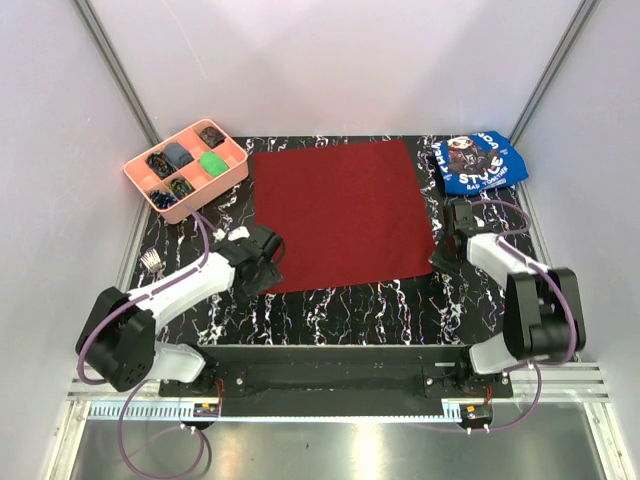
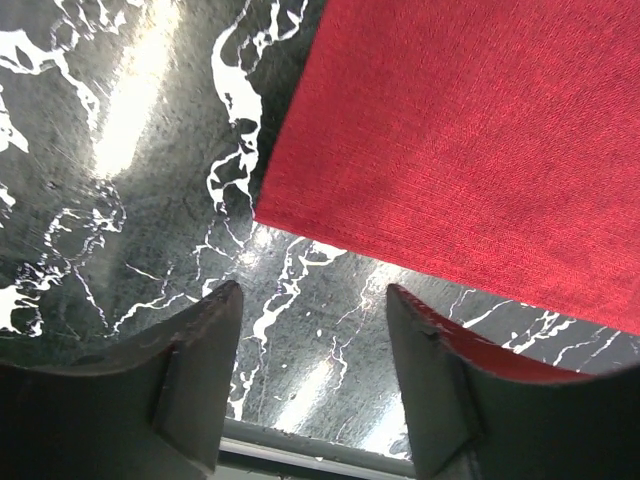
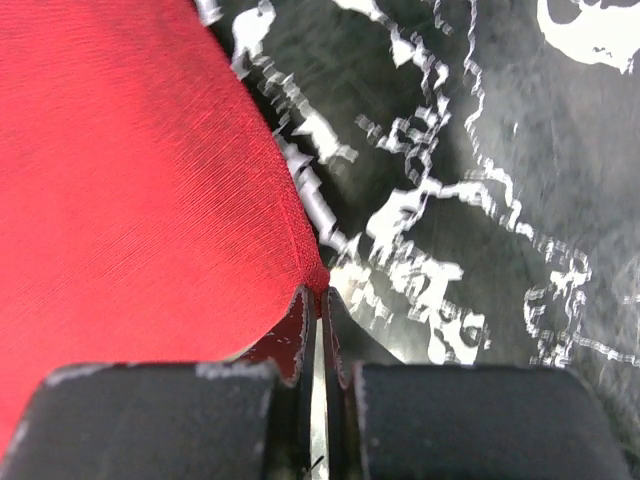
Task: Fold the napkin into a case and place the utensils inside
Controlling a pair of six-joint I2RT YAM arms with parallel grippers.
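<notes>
A red napkin (image 1: 340, 210) lies spread flat on the black and white table. Its front right corner is pinched in my right gripper, which is shut on the cloth; the corner looks slightly raised. Over the front left corner of the napkin (image 2: 440, 150) hovers my left gripper, its fingers apart with only bare table visible between them. That corner sits just beyond the fingertips in the left wrist view. A fork (image 1: 151, 261) rests at the left of the table, its handle partly hidden by the left arm.
An orange divided box (image 1: 236, 176) holding rolled cloths stands at the back left. At the back right lies a blue printed packet (image 1: 480, 162). Table in front of the napkin is clear up to the front edge (image 1: 340, 347).
</notes>
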